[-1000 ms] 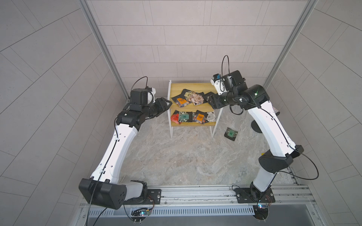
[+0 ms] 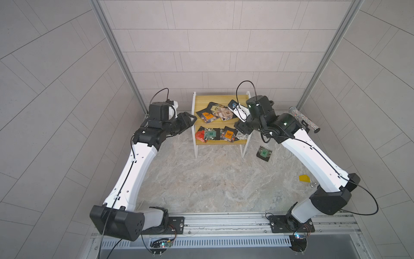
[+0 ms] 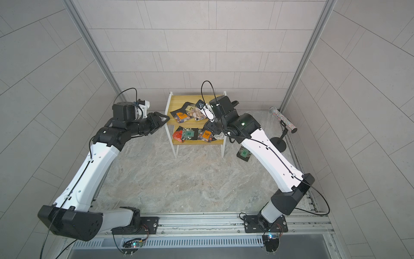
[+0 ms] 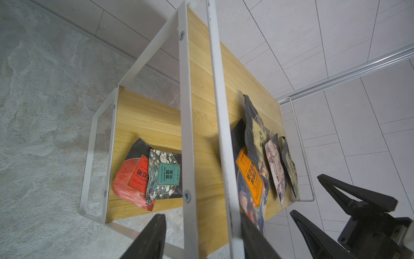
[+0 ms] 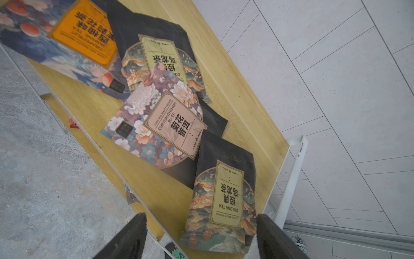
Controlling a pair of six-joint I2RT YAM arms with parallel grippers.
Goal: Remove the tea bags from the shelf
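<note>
Tea bags crowd both boards of the shelf (image 2: 220, 98): orange-labelled (image 4: 251, 177), chrysanthemum (image 5: 174, 125) and oolong (image 5: 227, 195) bags above; red (image 4: 133, 181) and jasmine (image 4: 164, 174) bags below. My left gripper (image 2: 190, 120) stands at the shelf's left post, fingers apart and empty in its wrist view. My right gripper is open at the upper board's right end, its fingers either side of the oolong bag's lower part in the wrist view; whether they touch it cannot be told.
A green-labelled bag (image 2: 264, 153) lies on the floor right of the shelf. A patterned cylinder (image 3: 282, 118) on a black stand is at the back right, a yellow piece (image 2: 304, 178) at front right. The floor before the shelf is clear.
My right arm has moved down and leftward at the shelf's right side, its head tilting over. The left arm is almost unchanged.
</note>
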